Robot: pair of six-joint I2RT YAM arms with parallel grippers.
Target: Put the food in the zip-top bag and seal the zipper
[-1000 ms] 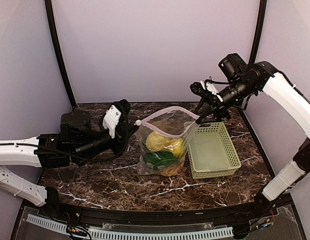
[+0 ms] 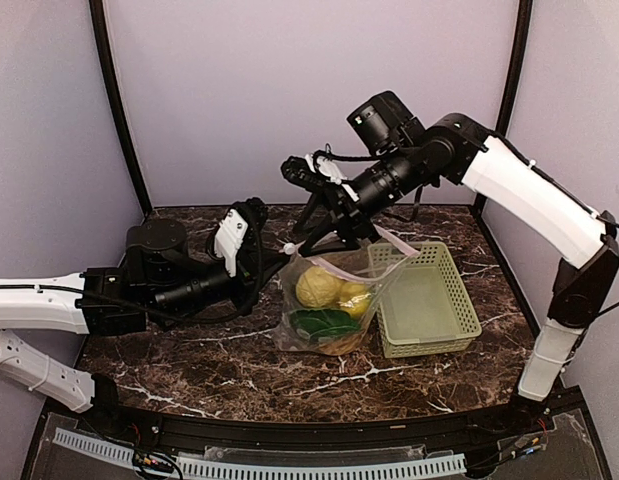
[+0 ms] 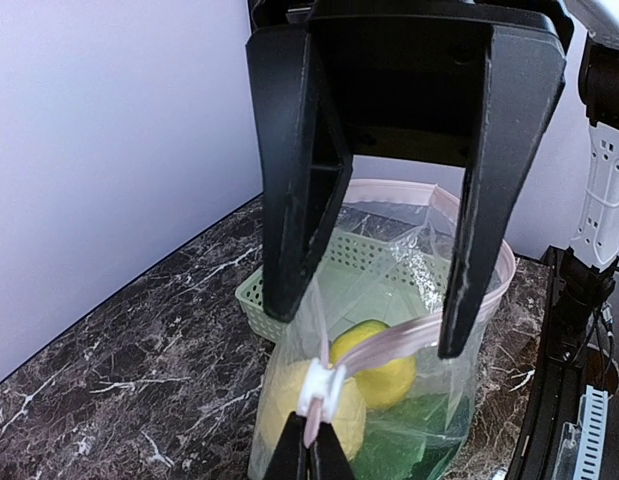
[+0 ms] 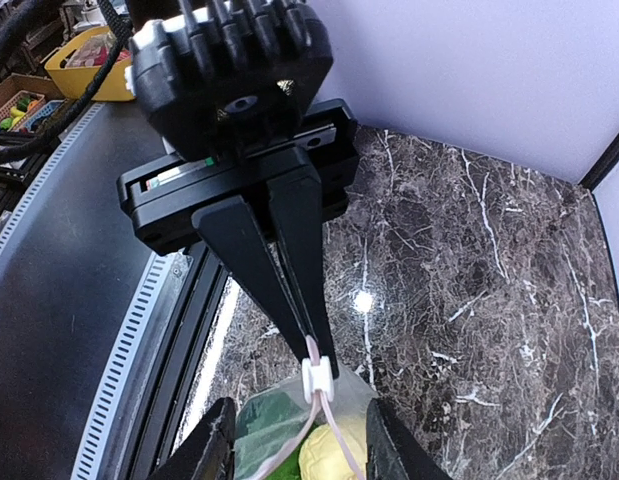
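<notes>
The clear zip top bag (image 2: 289, 325) stands with its pink-edged mouth gaping. Inside are a round yellowish food item (image 2: 316, 287), a yellow one (image 3: 381, 372) and a green one (image 2: 324, 322). My left gripper is shut on the end of the pink zip strip at the bag's left corner. Right beside its tips sits the white slider (image 3: 321, 388). My right gripper is open above the bag's mouth, its two fingers (image 3: 285, 250) spread to either side of the strip near the slider, not touching it as far as shows.
A pale green basket (image 2: 429, 300), empty, stands to the right of the bag, close against it. Dark marble tabletop (image 2: 219, 380) lies clear in front and to the left. Walls close off the back and both sides.
My right gripper has swung left from the bag's right corner across its mouth to near the slider. The left gripper shifted slightly right with the corner, and the mouth's rim bent.
</notes>
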